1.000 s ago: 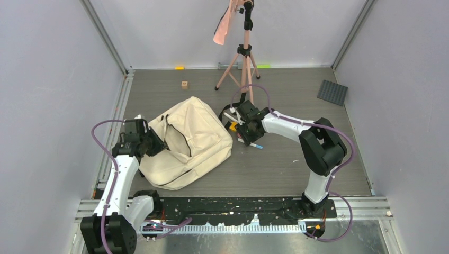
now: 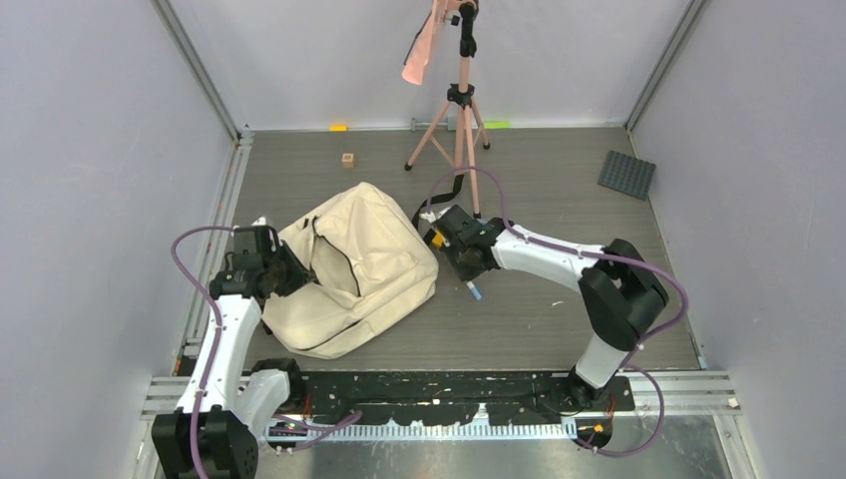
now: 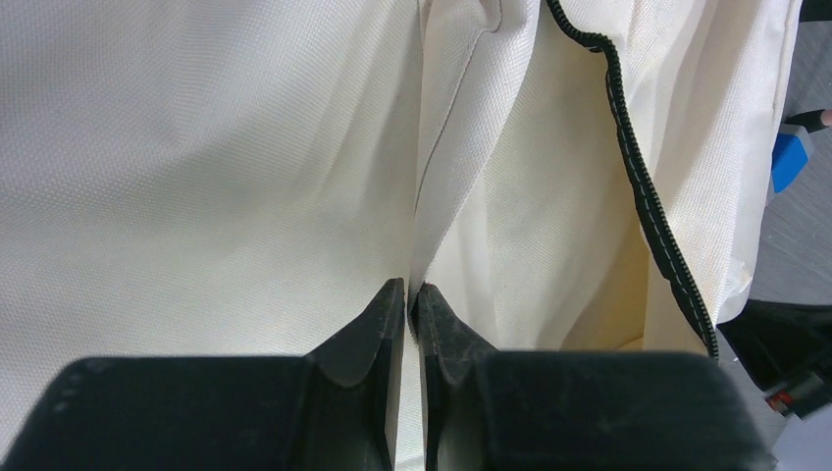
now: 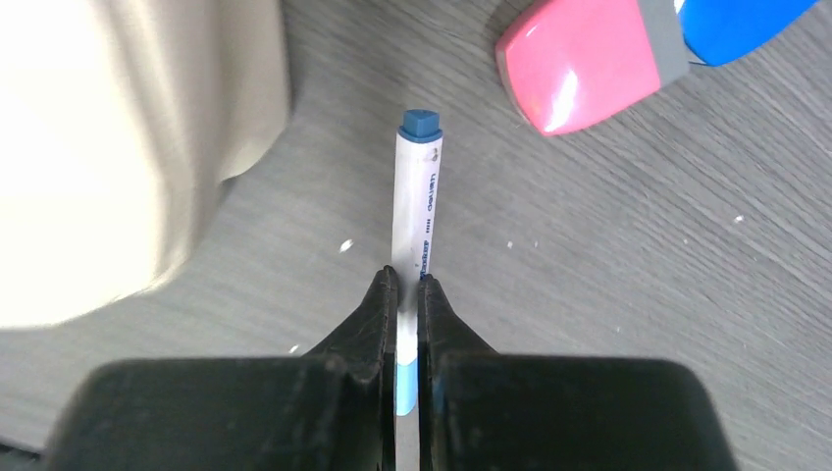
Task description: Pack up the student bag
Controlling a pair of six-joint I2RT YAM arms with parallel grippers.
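The cream fabric bag point(image 2: 369, 299) lies on the left of the floor, its zipped opening point(image 3: 638, 177) partly spread. My left gripper is shut on a thin folded edge of that fabric. My right gripper is shut on a white marker point(image 4: 417, 186) with a blue end, just right of the bag. Beyond it in the right wrist view lie a pink object point(image 4: 579, 64) and a blue object point(image 4: 741, 20).
A pink tripod point(image 2: 466, 130) with a black strap stands behind the bag. A small wooden cube point(image 2: 348, 160) lies at the back, a dark grid pad point(image 2: 627, 175) at the back right. The right floor is largely clear.
My right gripper has shifted and turned, swinging the marker to a more upright angle in the top view, with the right elbow moving outward. The left arm and bag look unchanged.
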